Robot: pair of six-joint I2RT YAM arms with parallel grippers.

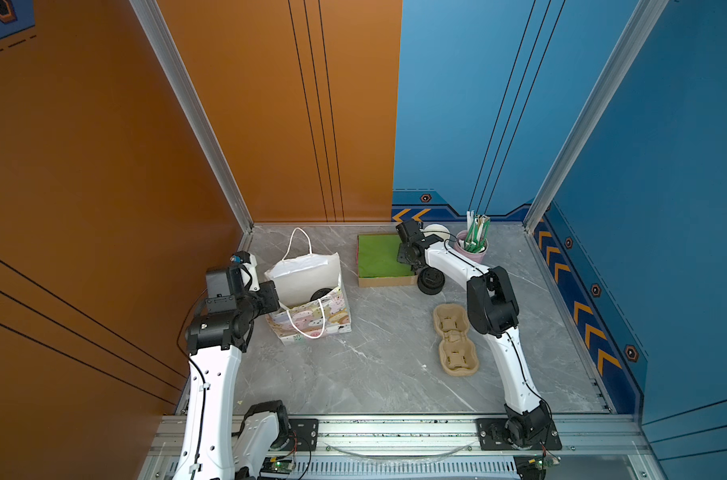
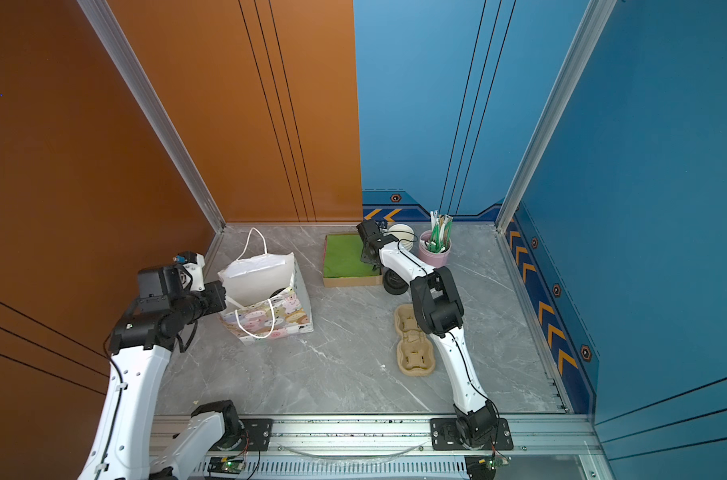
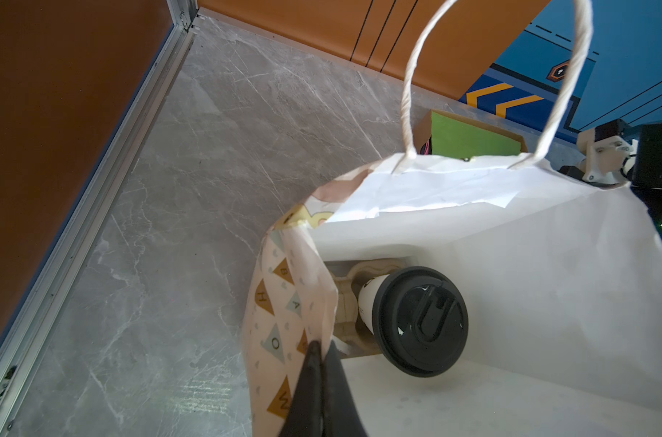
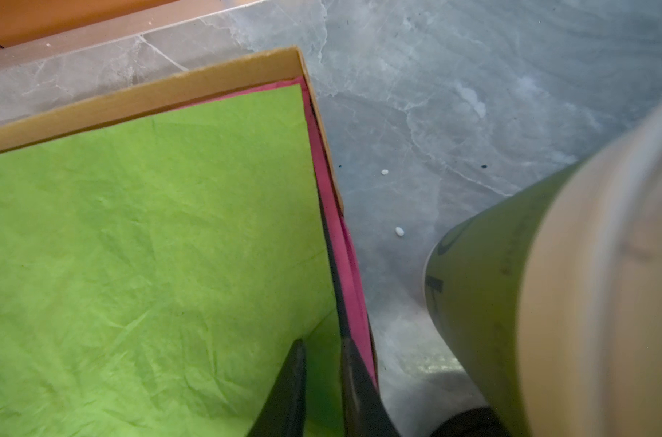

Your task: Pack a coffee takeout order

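Observation:
In the left wrist view, the paper bag (image 3: 549,269) stands open, with a black-lidded cup (image 3: 422,320) in a carrier inside. My left gripper is shut at the bag's near left edge, the thin paper wall running in between its fingertips. A shallow box (image 1: 386,281) of green tissue paper (image 4: 163,240) lies farther back. Above its right edge my right gripper stands part open, darker green paper showing between its fingers. A green and white paper cup (image 4: 484,284) stands right of the box.
Black lids (image 1: 430,280) lie stacked just in front of the box's right corner. An empty cup carrier (image 1: 458,353) sits at centre right. A pink holder (image 1: 470,251) of straws stands at the back. Between bag and carrier the table is clear.

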